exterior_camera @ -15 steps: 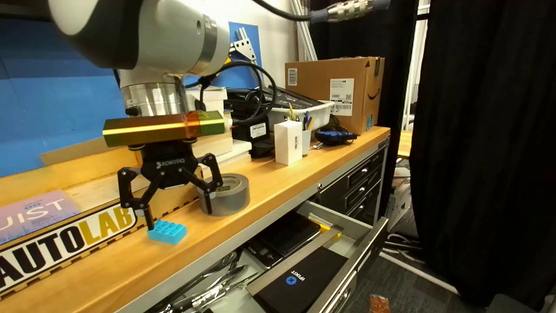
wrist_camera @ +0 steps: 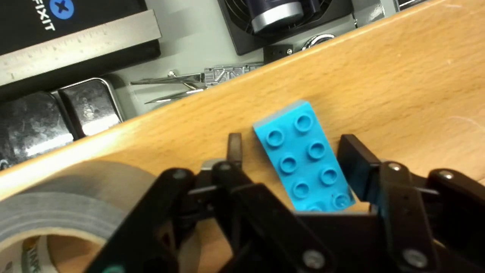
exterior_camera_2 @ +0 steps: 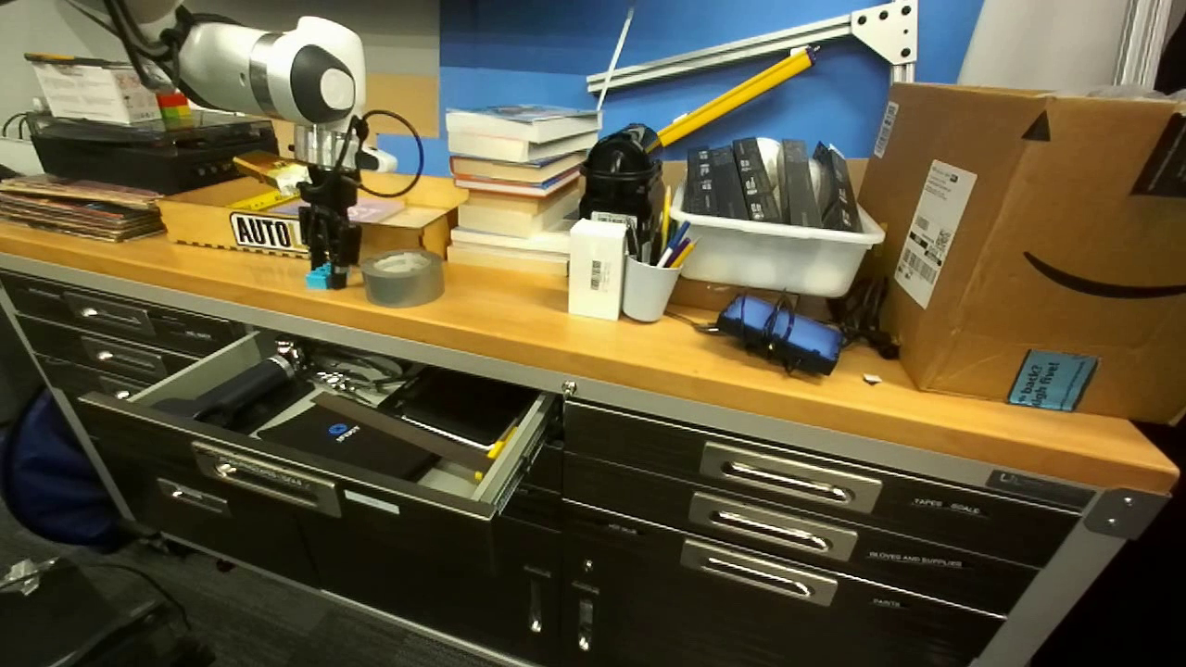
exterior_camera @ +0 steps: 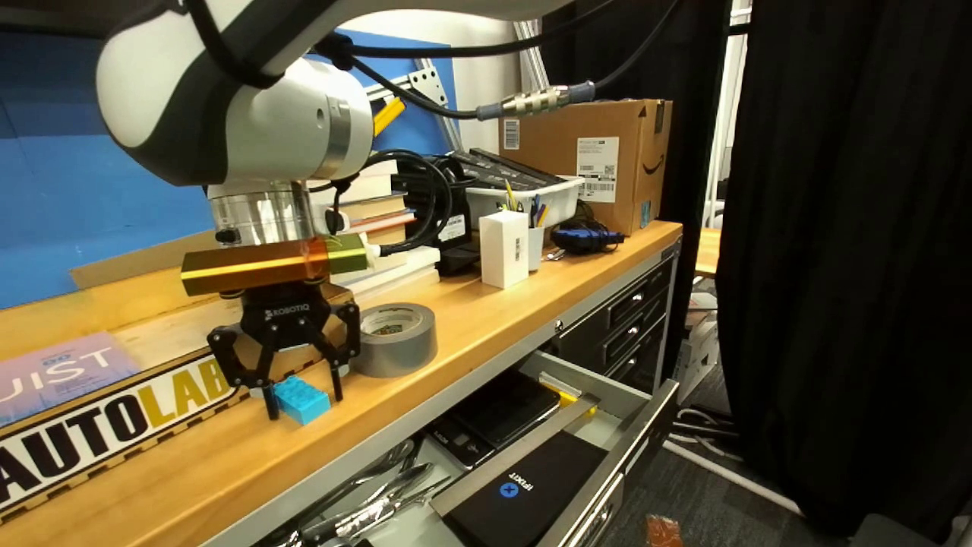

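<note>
A blue toy brick (wrist_camera: 305, 157) lies studs up on the wooden worktop (wrist_camera: 409, 59), turned at an angle between the fingers of my gripper. In the wrist view, one finger (wrist_camera: 357, 163) is close against the brick's right side; whether it touches is hard to tell. Bare wood shows between the brick and the opposite finger, so the gripper is part open and not closed on it. From the side, the gripper (exterior_camera: 305, 406) points straight down with its tips around the brick (exterior_camera: 301, 399), low at the worktop.
A roll of grey tape (exterior_camera: 398, 342) stands right beside the gripper. In front, a drawer (exterior_camera_2: 367, 489) is pulled out, with tools and a black iFixit box (exterior_camera: 526, 488) inside. Behind is a cardboard tray marked AUTOLAB (exterior_camera: 118, 415). A white box (exterior_camera: 503, 249) stands farther along.
My gripper has come down to the worktop around the brick, and its fingers have drawn closer together. The brick appears turned from how it lay a second ago.
</note>
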